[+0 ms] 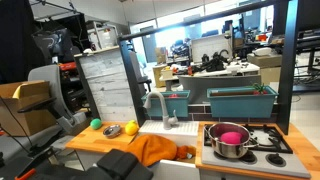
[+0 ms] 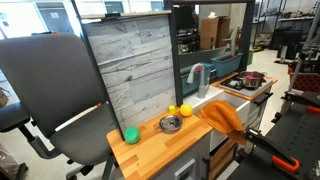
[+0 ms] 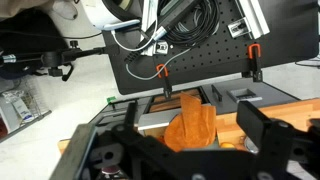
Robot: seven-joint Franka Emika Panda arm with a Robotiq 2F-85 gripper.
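My gripper stands open in the wrist view, its two fingers wide apart with nothing between them. Beyond the fingers, an orange cloth (image 3: 192, 125) lies lower in the picture. The same cloth (image 1: 150, 150) is crumpled at the sink area in exterior view 1, and in exterior view 2 the cloth (image 2: 222, 117) drapes by the counter's front edge. A steel pot (image 1: 230, 140) with a pink thing inside sits on the stove (image 1: 262, 148). On the wooden counter are a green ball (image 2: 131, 134), a metal bowl (image 2: 171, 124) and yellow round items (image 2: 186, 110).
A grey faucet (image 1: 160, 108) rises behind the cloth. Teal bins (image 1: 240, 104) line the back of the counter, below a dark overhead frame. A white plank panel (image 2: 130, 65) stands at the counter's left end, near an office chair (image 2: 70, 120). Bare wood (image 2: 155, 152) shows in front of the bowl.
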